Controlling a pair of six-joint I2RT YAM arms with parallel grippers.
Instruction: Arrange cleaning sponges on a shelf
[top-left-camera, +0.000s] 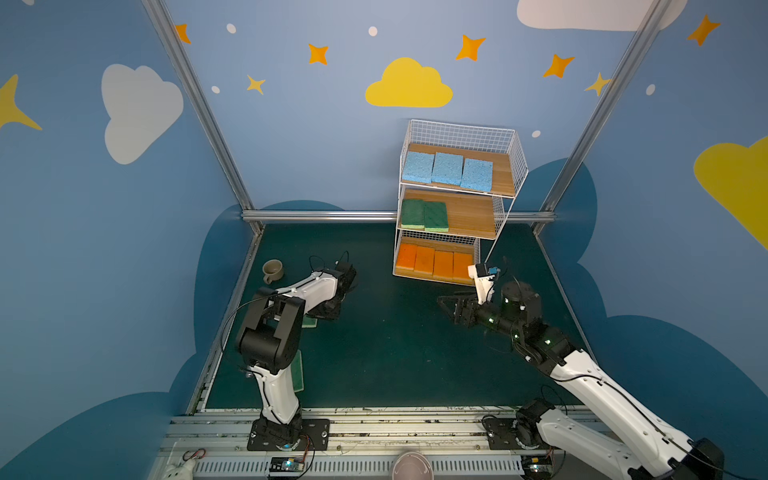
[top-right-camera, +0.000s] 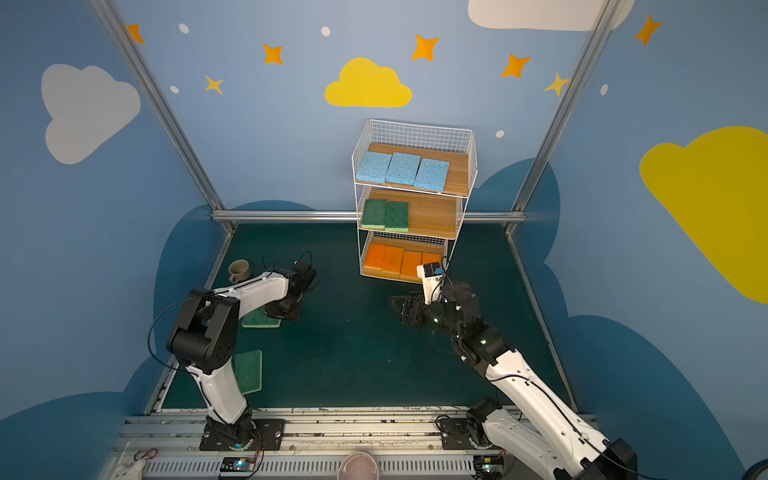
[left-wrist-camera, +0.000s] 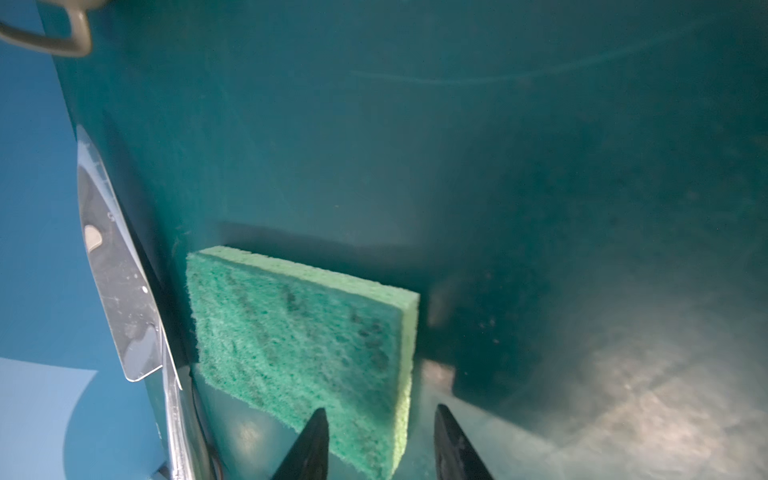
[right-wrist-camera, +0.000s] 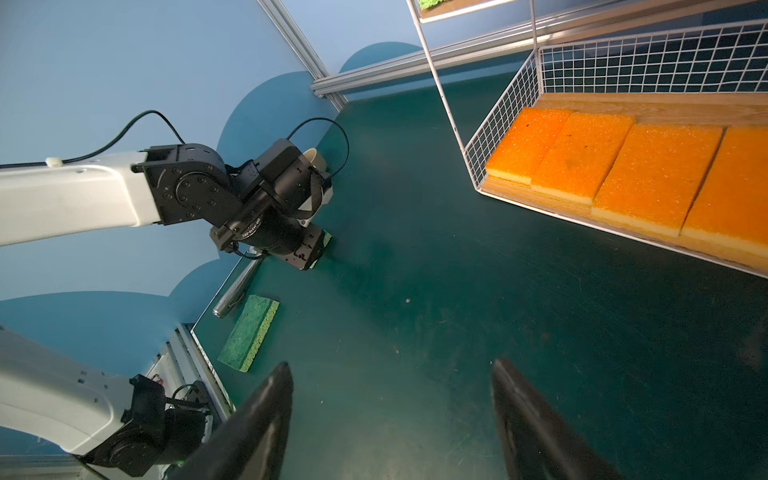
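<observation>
A white wire shelf (top-left-camera: 512, 185) with three wooden boards stands at the back. Three blue sponges (top-left-camera: 447, 169) fill the left of its top board. Two green sponges (top-left-camera: 424, 214) sit at the left of the middle board, and several orange sponges (right-wrist-camera: 588, 148) line the bottom one. Over a loose green sponge (left-wrist-camera: 300, 328) hangs my left gripper, fingers apart, the sponge's near corner showing between the tips; contact cannot be judged. Another loose green sponge (top-right-camera: 249, 372) lies nearer the front left. My right gripper is open and empty, in front of the shelf.
A beige mug (top-left-camera: 273, 270) stands at the far left of the table. A metal-bladed tool (left-wrist-camera: 120, 256) lies along the left edge, close beside the loose sponge. The table's dark green middle (top-left-camera: 384, 344) is clear.
</observation>
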